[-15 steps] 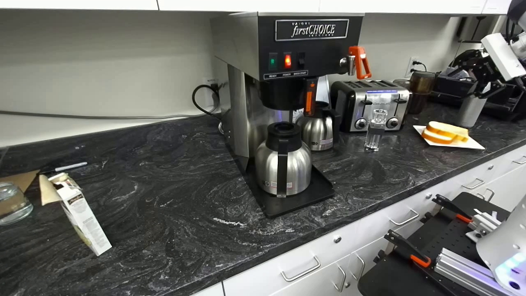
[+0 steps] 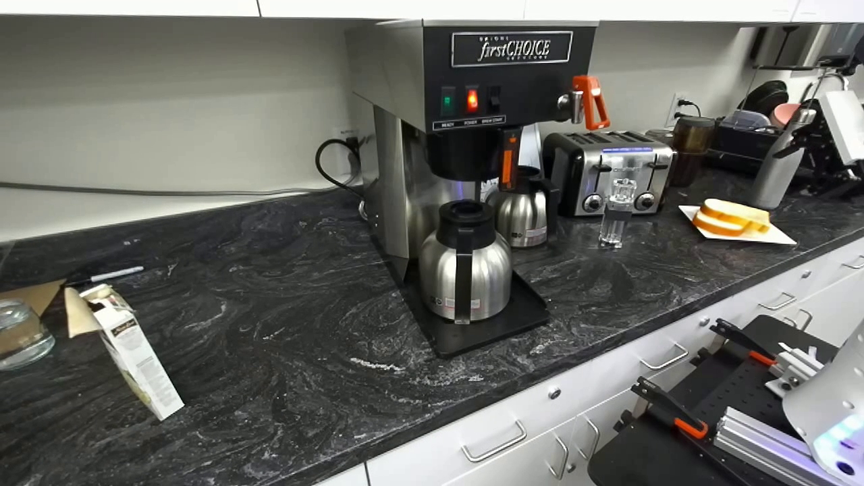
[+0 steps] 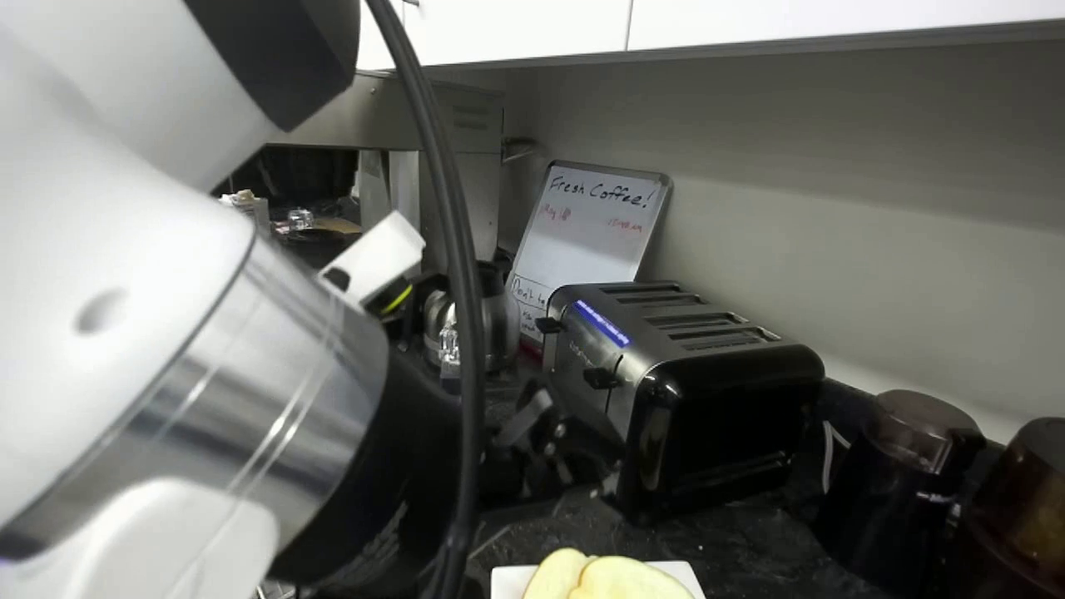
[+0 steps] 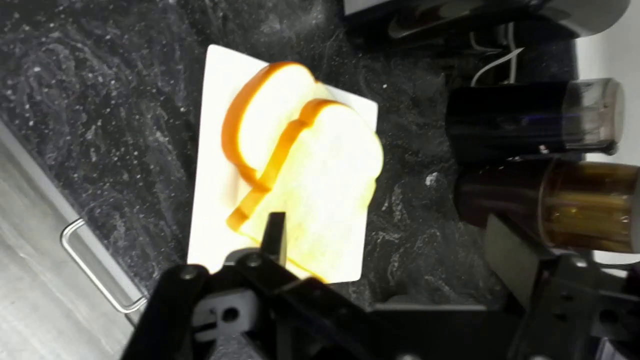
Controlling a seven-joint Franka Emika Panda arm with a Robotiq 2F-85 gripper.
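Slices of bread point(image 4: 324, 174) overlap on a white square plate point(image 4: 207, 222), which lies flat on the dark counter. Above the plate hangs my gripper, its fingers wide apart with nothing between them. In the wrist view one finger point(image 4: 274, 237) overlaps the lower part of the bread, while the other stands off to the right, over the counter side. From exterior view 1, the bread point(image 2: 733, 215) is at the right end of the counter. Exterior view 2 shows only part of the bread point(image 3: 609, 579) at the bottom edge; the arm fills its left side.
The four-slot toaster point(image 2: 609, 174) stands left of the plate, with a clear grinder-like piece point(image 2: 617, 212) before it. Dark canisters point(image 4: 510, 117) and a grey bottle point(image 2: 779, 174) are close by. A coffee maker point(image 2: 389, 178) occupies mid-counter; the left stretch is mostly bare.
In exterior view 1 my arm and gripper have shifted to the right and somewhat lower. The bread and plate have stayed put.
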